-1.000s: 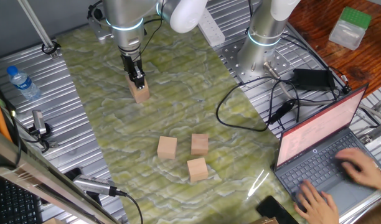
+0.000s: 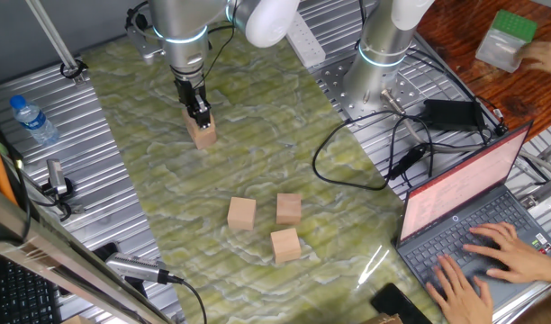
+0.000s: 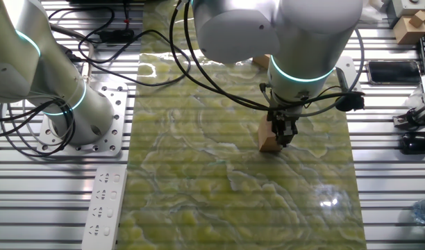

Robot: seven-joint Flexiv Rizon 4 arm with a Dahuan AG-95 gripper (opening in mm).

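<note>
A plain wooden block [image 2: 203, 137] is at the upper left of the green marbled mat [image 2: 266, 148]. Right at its top is my black gripper [image 2: 200, 118], pointing down. From the other side, in exterior view 2, the block [image 3: 268, 137] shows beside and partly behind the gripper [image 3: 284, 136]. The fingers overlap the block in both views, so whether they are closed on it is unclear. Three more wooden cubes lie on the mat in a loose cluster: a left cube [image 2: 242, 213], a right cube [image 2: 288, 209] and a front cube [image 2: 285, 245].
A laptop [image 2: 469, 211] with a person's hands [image 2: 501, 256] on it stands at the right. Black cable [image 2: 334, 180] loops over the mat's right edge. A power strip [image 3: 105, 207] and a water bottle [image 2: 34, 121] lie outside the mat. Mat between block and cubes is clear.
My arm, the gripper and all the blocks look unmoved. Only the person's hands have shifted, over the laptop and near the green-lidded box.
</note>
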